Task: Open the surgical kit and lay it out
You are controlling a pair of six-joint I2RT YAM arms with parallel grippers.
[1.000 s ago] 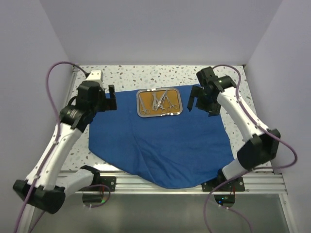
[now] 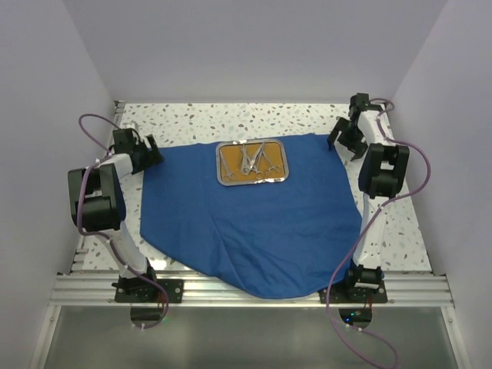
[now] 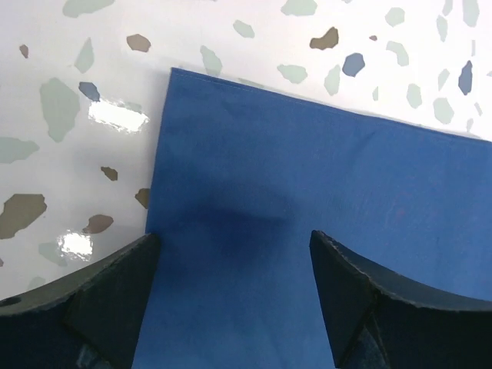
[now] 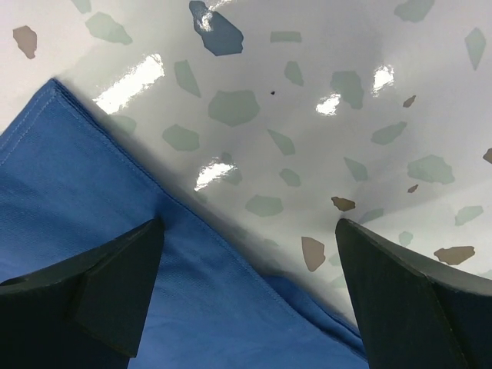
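Observation:
A blue drape [image 2: 246, 231] is spread over the speckled table, with a metal tray [image 2: 252, 162] of scissors and clamps on its upper middle. My left gripper [image 2: 148, 153] is low over the drape's upper left corner; in the left wrist view its fingers [image 3: 115, 307] stand apart over the cloth [image 3: 231, 154]. My right gripper [image 2: 338, 133] is at the upper right corner, open, its fingers straddling the cloth's edge [image 4: 92, 184], the left one over the cloth and the right one over bare table.
Bare speckled table [image 2: 231, 119] runs along the back and both sides. Grey walls enclose the workspace. The drape's front hangs in loose folds toward the front rail.
Both arms have moved outward from beside the tray to the drape's two back corners and lower down. The tray is unmoved.

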